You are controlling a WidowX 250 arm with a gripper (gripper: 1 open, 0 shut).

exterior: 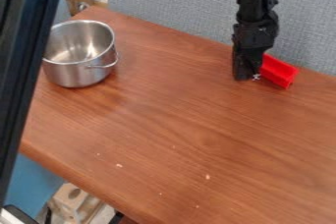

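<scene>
My gripper (247,69) is lowered at the back right of the wooden table, close against a red object (278,71), which looks like a block or small box and lies near the back wall. The gripper is dark and its fingertips are hard to make out; nothing shows clearly between them, and it appears shut. A steel pot (81,53) with handles stands at the left of the table.
The wooden table (171,149) is clear across its middle and front. A grey panel (171,7) rises along the back edge. A dark vertical post (20,61) fills the left side of the view.
</scene>
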